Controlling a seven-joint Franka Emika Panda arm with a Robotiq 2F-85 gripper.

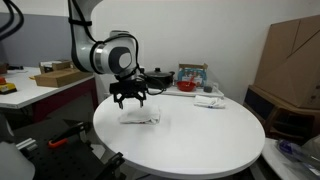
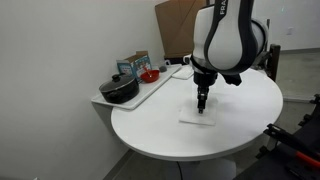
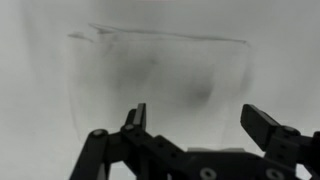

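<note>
A white cloth or paper sheet (image 1: 141, 115) lies on the white round table (image 1: 200, 140), near the arm's side. In the wrist view the sheet (image 3: 165, 85) fills the middle, with a creased edge toward the top. My gripper (image 1: 130, 101) points down just over the sheet, its fingers apart and nothing between them. From the other side, the gripper (image 2: 201, 105) appears above the far part of the sheet (image 2: 198, 115). Whether the fingertips touch it, I cannot tell. The wrist view shows both black fingers (image 3: 136, 117) spread wide.
On a white surface behind the table stand a black pot (image 2: 119, 89), a red bowl (image 2: 150, 76) and a box (image 2: 119, 67). Another folded white cloth (image 1: 209, 101) lies at the back right. The table's right and front are bare.
</note>
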